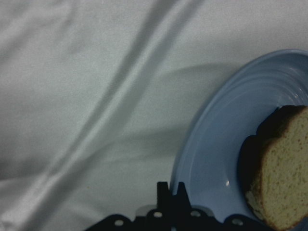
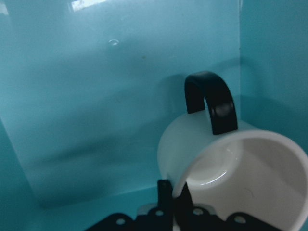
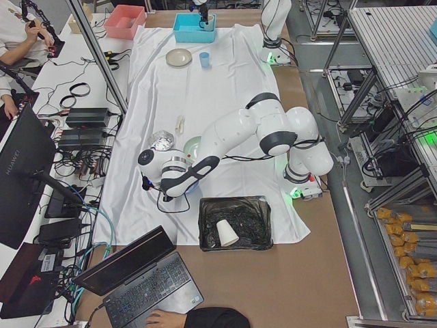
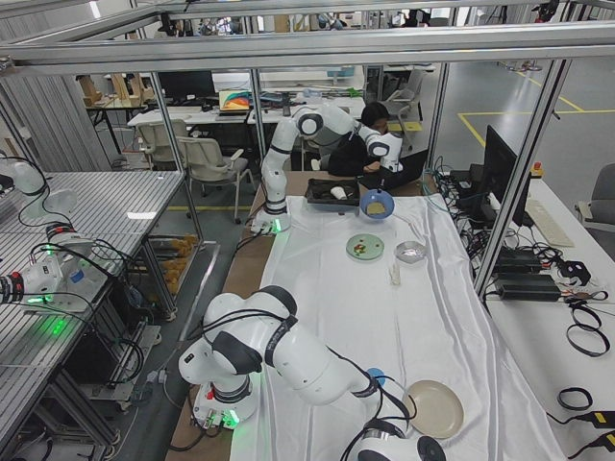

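Note:
My left gripper is shut on the rim of a blue bowl (image 1: 211,134) that holds bread slices (image 1: 284,168); in the camera left view the bowl is mostly hidden under my left arm. My right gripper is shut on the rim of a white mug (image 2: 250,178) with a black handle (image 2: 221,110), low inside a light-blue bin (image 2: 96,72) at the table's far end in the camera left view.
A lined black tray (image 3: 252,225) with a white cup (image 3: 226,234), a foil bowl (image 4: 411,252), a green plate (image 4: 365,252), a beige plate (image 3: 179,57) and a blue cup (image 3: 205,60) stand on the cloth. A laptop (image 3: 136,287) sits at the near edge.

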